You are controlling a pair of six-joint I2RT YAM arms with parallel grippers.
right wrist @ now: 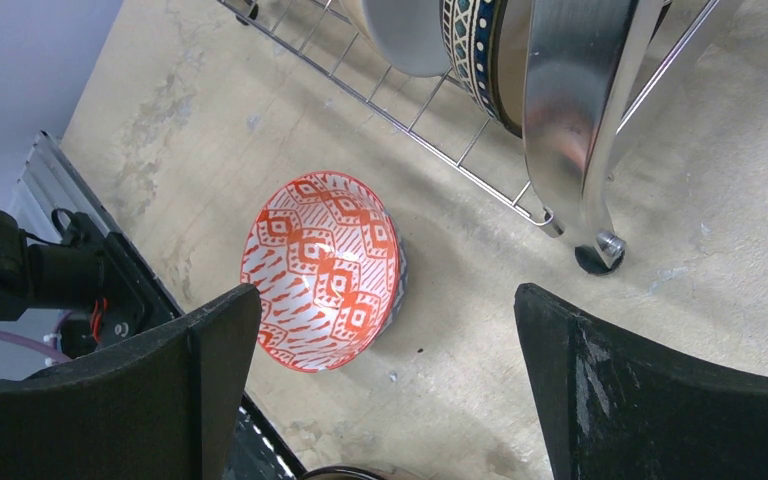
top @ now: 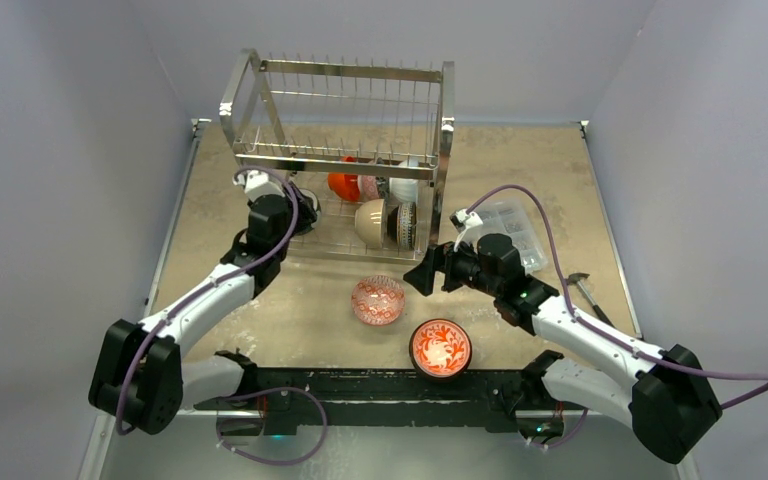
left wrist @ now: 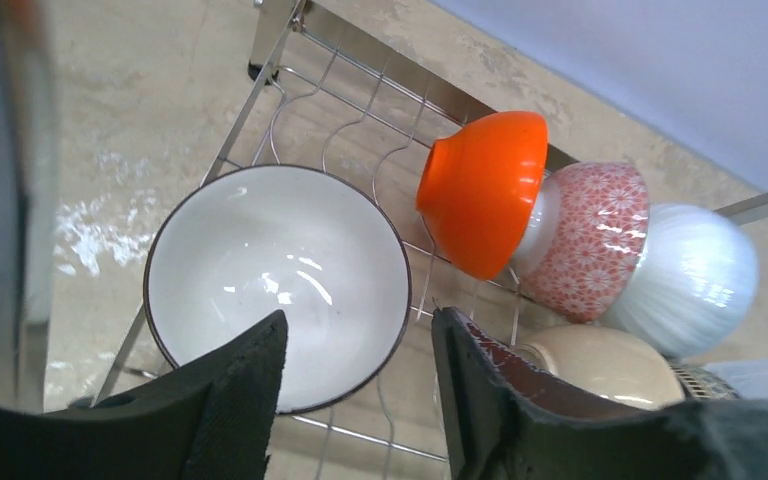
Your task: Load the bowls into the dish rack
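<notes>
A bowl with a white inside and thin dark rim (left wrist: 250, 260) lies mouth-up on the left end of the rack's lower tier (left wrist: 310, 90), overlapping its side rail. It does not stand on edge like the other racked bowls. My left gripper is open above its near right part, fingers apart and empty. In front of the rack, a red-and-white patterned bowl (right wrist: 325, 270) rests upright on the table. Nearer the front edge sits an orange-and-white bowl with a dark rim (top: 440, 348). My right gripper is open and empty, right of the patterned bowl.
Orange (left wrist: 485, 190), pink-patterned (left wrist: 595, 235) and white (left wrist: 695, 280) bowls stand on edge at the back of the tier. Beige (top: 370, 224) and dark-patterned (top: 406, 226) bowls stand in front. The rack's upper tier (top: 350, 70) overhangs them. A clear tray (top: 510, 225) lies right.
</notes>
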